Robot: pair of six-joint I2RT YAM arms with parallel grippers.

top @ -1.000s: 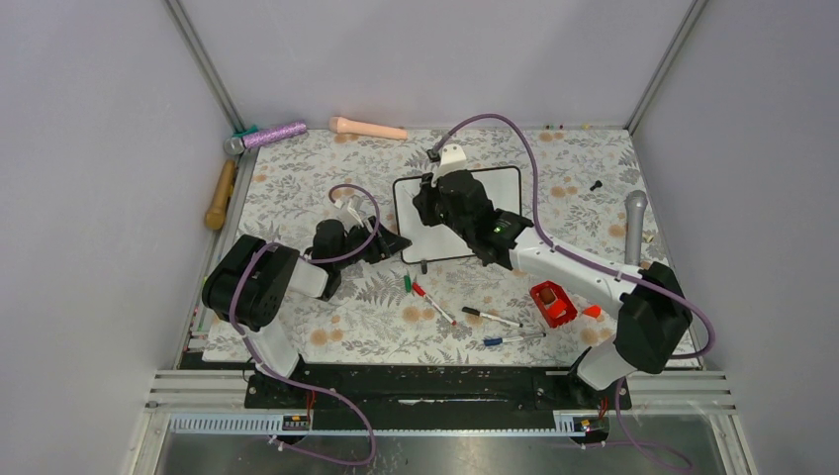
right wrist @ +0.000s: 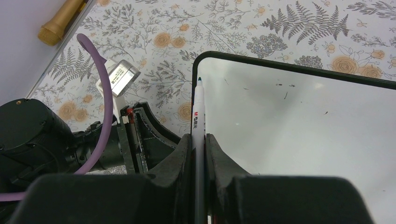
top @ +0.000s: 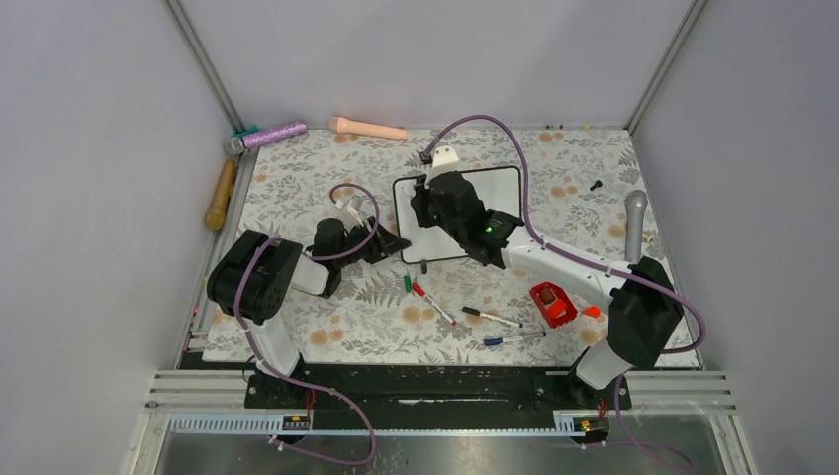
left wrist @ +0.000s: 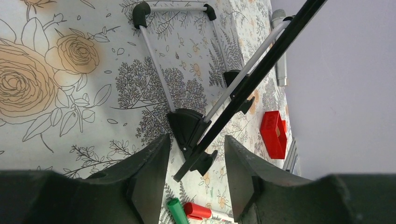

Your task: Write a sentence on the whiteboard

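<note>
The whiteboard [top: 461,247] stands on a frame in the middle of the table, its white face [right wrist: 299,126] marked with a few small specks. My right gripper is shut on a white marker [right wrist: 199,112], whose tip is at the board's upper left. My left gripper is part open at the board's lower left corner, with the black frame edge [left wrist: 254,74] and its stand [left wrist: 184,126] between or just beyond its fingers; whether they touch is unclear.
Several loose markers [top: 500,317] lie in front of the board, beside a red box [top: 553,305]. A grey microphone [top: 635,223] is at the right, a gold one [top: 220,198] at the left edge, and more cylindrical objects along the back left.
My right arm has moved slightly left along the top of the board with the marker. The left arm has barely moved.
</note>
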